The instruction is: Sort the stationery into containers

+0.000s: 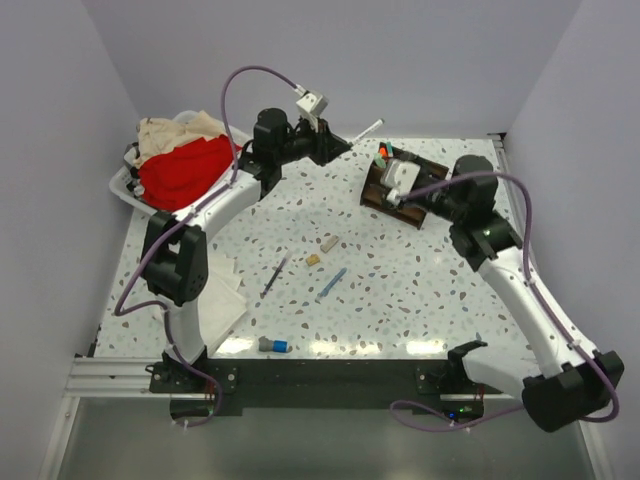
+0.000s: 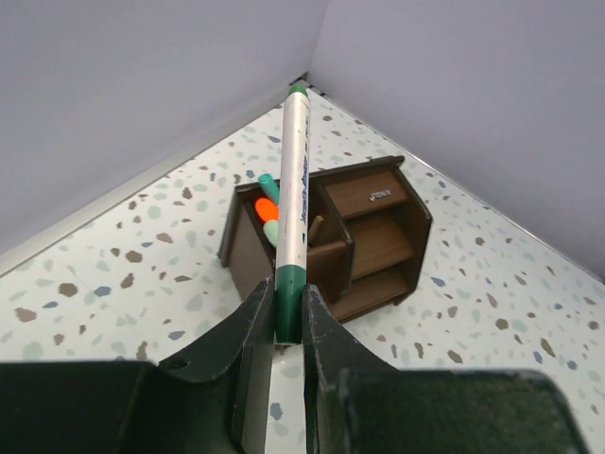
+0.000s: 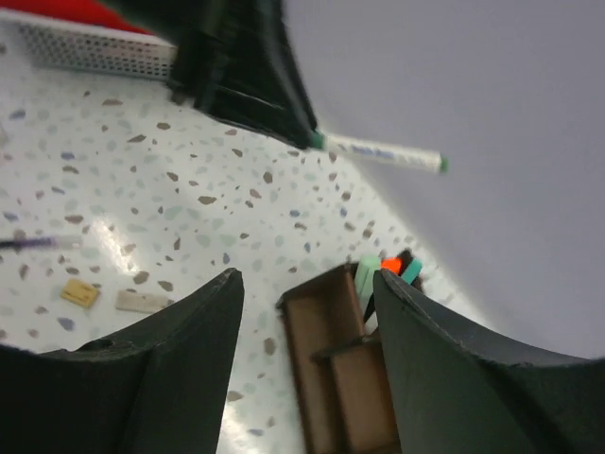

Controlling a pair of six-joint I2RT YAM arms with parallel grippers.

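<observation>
My left gripper (image 1: 335,147) is shut on a white pen with green ends (image 2: 294,189), held up in the air above the table, left of the wooden organizer (image 1: 385,208). The organizer holds pens and an orange item (image 2: 266,210) in one compartment. My right gripper (image 1: 402,188) hovers over the organizer; in the right wrist view its fingers are apart with nothing seen between them. A blue pen (image 1: 333,281), a dark pen (image 1: 274,276), a yellow block (image 1: 312,260) and an eraser-like piece (image 1: 329,244) lie on the table.
A white basket with red and beige cloth (image 1: 185,170) stands at the back left. Papers (image 1: 220,305) and a blue-capped item (image 1: 273,344) lie front left. The middle front of the table is fairly clear.
</observation>
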